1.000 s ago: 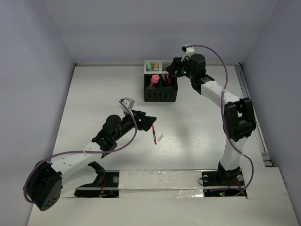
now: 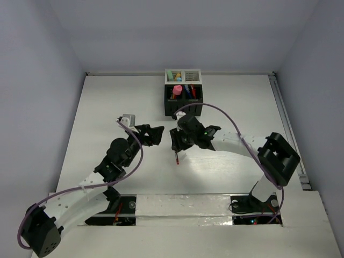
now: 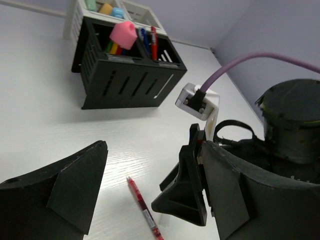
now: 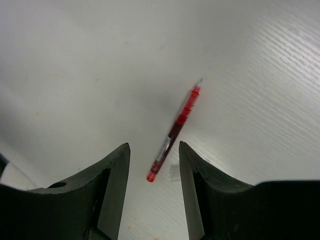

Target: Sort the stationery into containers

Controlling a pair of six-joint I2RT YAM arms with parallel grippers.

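A red pen (image 4: 175, 129) lies on the white table, with a pale translucent item (image 4: 175, 172) beside its lower end. My right gripper hangs over them, fingers apart with nothing held. My left gripper is left of the pen in the top view, also open and empty. The organiser (image 2: 183, 107) at the back has a black front section holding pens and a pink piece (image 3: 123, 35), and a white rear section holding small coloured items.
The right arm (image 2: 231, 142) reaches across the middle of the table, close to the left wrist. The table's left and back-right areas are clear. Walls surround the back and sides.
My right gripper has come down and toward the front, from over the organiser to above the red pen. My left gripper has drawn back a little to the left.
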